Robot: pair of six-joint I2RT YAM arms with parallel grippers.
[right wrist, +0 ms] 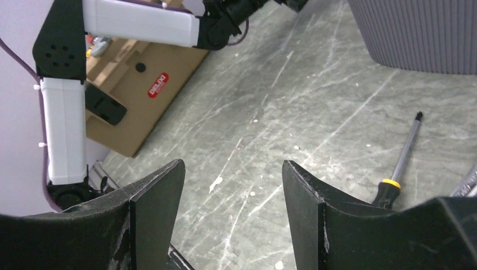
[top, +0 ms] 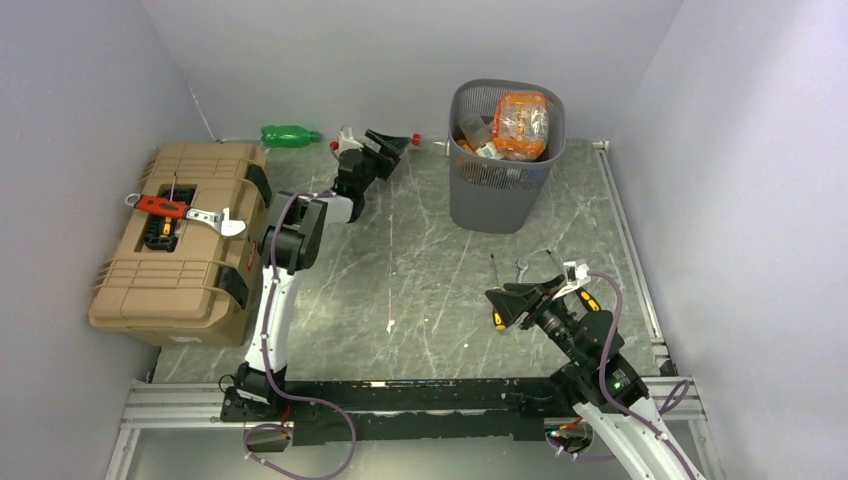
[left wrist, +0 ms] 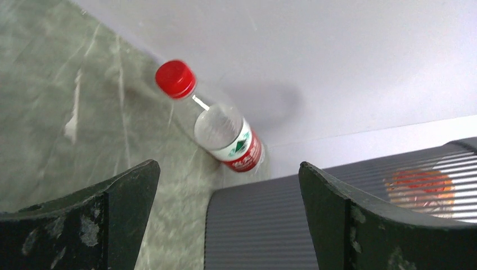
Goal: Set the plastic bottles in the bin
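My left gripper (top: 388, 142) is open at the back wall, just left of a clear plastic bottle (top: 432, 141) with a red cap. In the left wrist view that bottle (left wrist: 241, 151) lies between and beyond the open fingers, against the wall. A green bottle (top: 287, 136) lies at the back left. The grey bin (top: 500, 205) holds an orange pack and other items. My right gripper (top: 516, 304) hangs over the tools at the front right, fingers apart and empty.
A tan case (top: 130, 290) with an adjustable wrench on top fills the left side. Screwdrivers (right wrist: 406, 152) and a spanner (top: 521, 268) lie at right. The middle floor is clear.
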